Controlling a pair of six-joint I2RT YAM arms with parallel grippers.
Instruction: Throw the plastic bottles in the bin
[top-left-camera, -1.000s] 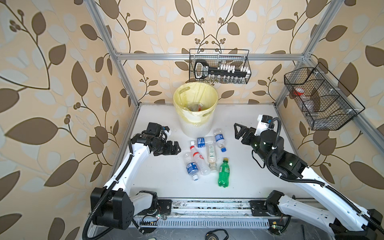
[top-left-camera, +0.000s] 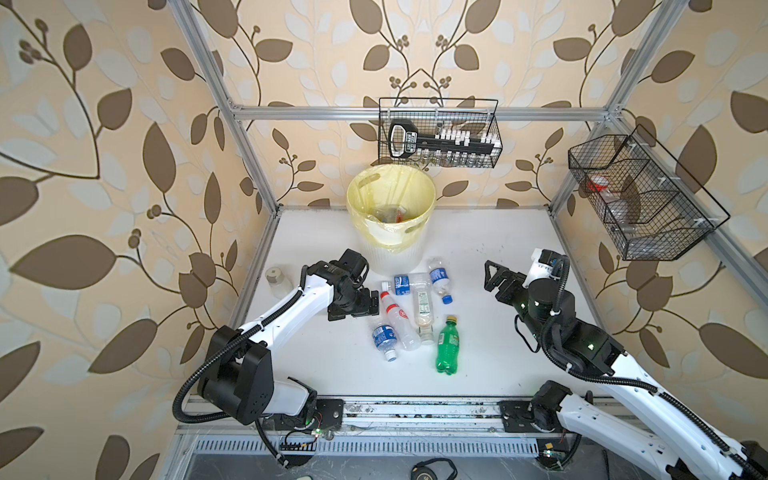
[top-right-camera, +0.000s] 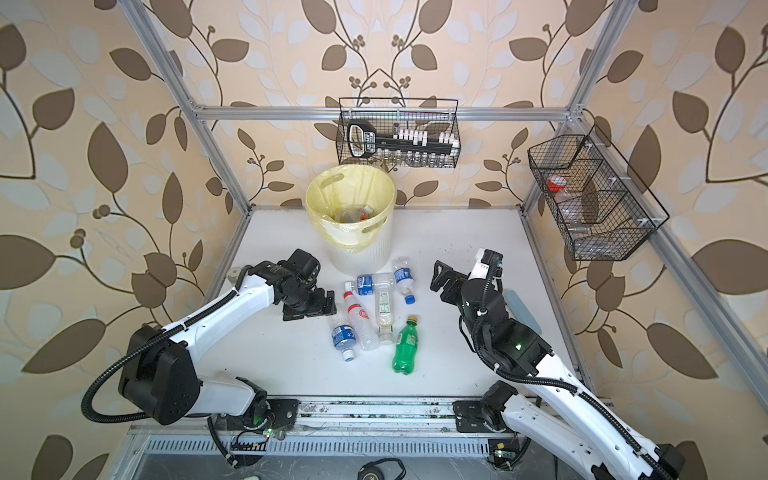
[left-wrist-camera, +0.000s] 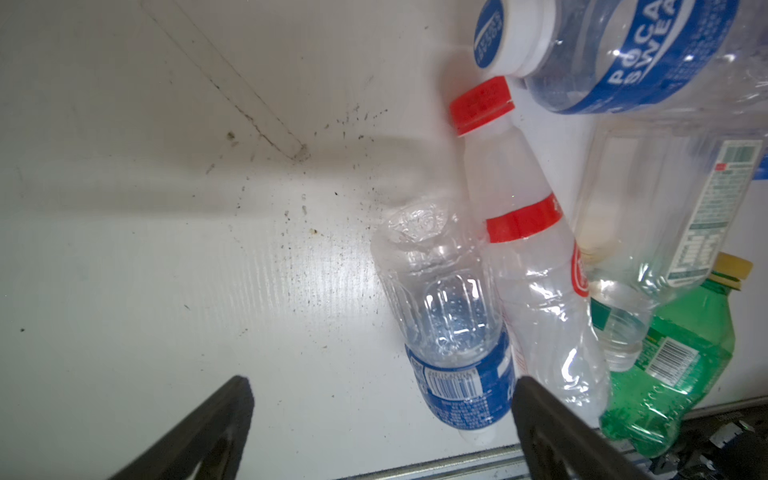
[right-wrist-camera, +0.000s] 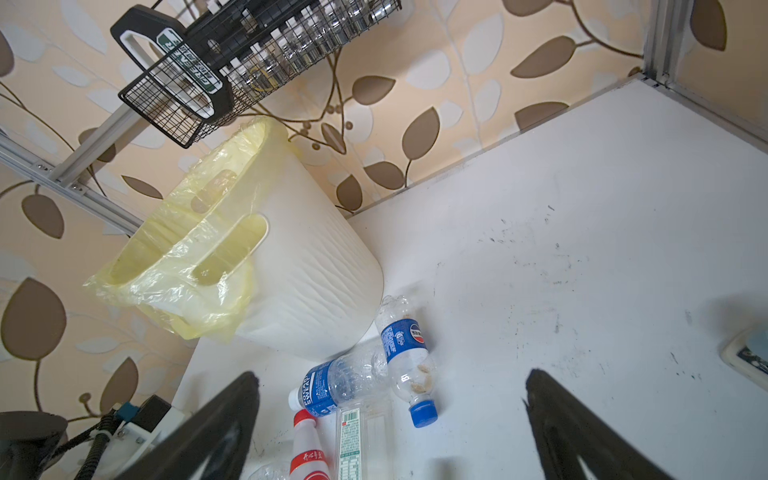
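Observation:
Several plastic bottles lie loosely grouped mid-table. Nearest my left gripper is a clear blue-labelled bottle (left-wrist-camera: 448, 304), beneath and ahead of its open fingers, not held. Touching that bottle is a red-capped bottle (left-wrist-camera: 540, 272). A blue-labelled, white-capped bottle (top-left-camera: 408, 283) lies crosswise behind, with a clear rectangular bottle (top-left-camera: 423, 305) in front of it. A blue-capped bottle (right-wrist-camera: 406, 360) and a green bottle (top-left-camera: 448, 349) lie to the right. My right gripper is open and empty, above the table's right side. The bin (top-left-camera: 392, 240), lined in yellow, stands at the back with some items inside.
Wire baskets hang on the back wall (top-left-camera: 439, 133) and right wall (top-left-camera: 649, 192), above the table. A small whitish object (top-left-camera: 277, 280) sits at the left edge, behind the left arm. The back right of the table (right-wrist-camera: 544, 216) is bare.
My left gripper has moved right and slightly nearer the front, towards the bottles. The right arm has drawn back to the right. The bottles and the bin have not moved.

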